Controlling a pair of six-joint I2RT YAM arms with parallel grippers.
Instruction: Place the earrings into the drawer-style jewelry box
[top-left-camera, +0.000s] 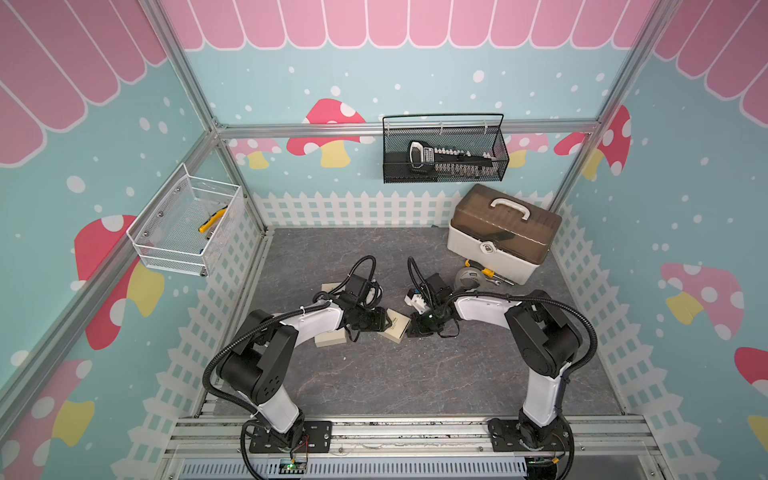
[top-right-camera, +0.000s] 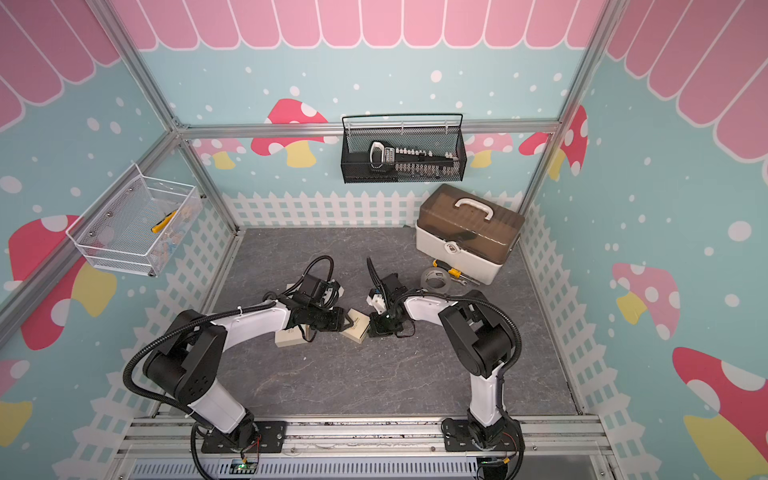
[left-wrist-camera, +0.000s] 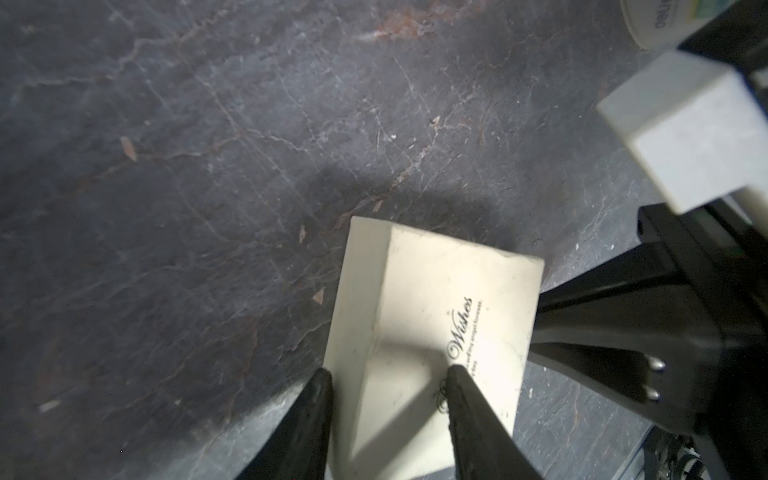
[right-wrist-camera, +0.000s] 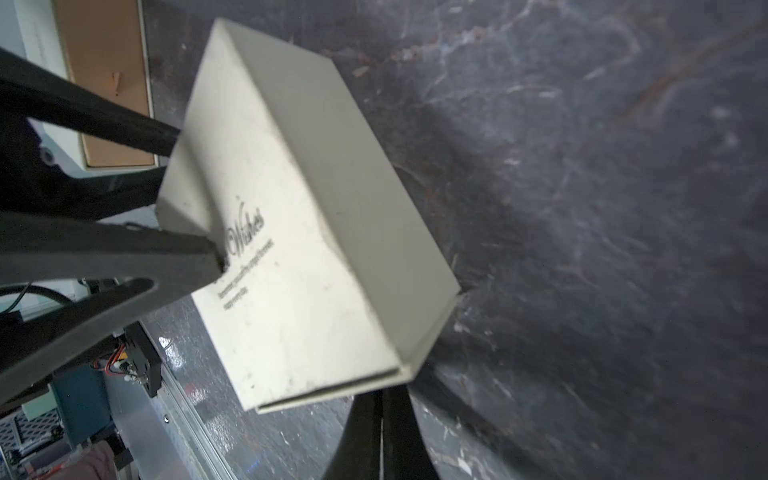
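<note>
A small cream jewelry box printed "Wishes" (top-left-camera: 397, 325) lies between my two grippers, near the middle of the floor. My left gripper is shut on it, its fingertips over the box in the left wrist view. My right gripper is shut, just at the box's lower end in the right wrist view, with nothing seen between its fingers. A cream box with a brown side sits beyond the left gripper, with a small pinkish bit on the brown side. Pale box parts (top-left-camera: 329, 339) lie partly hidden under the left arm.
A toolbox (top-left-camera: 500, 240), screwdriver (top-left-camera: 480, 268) and round grey item (top-left-camera: 469, 278) stand at the back right. A black wire basket (top-left-camera: 445, 164) and white basket (top-left-camera: 182, 232) hang on the walls. The front and back-left floor are mostly clear.
</note>
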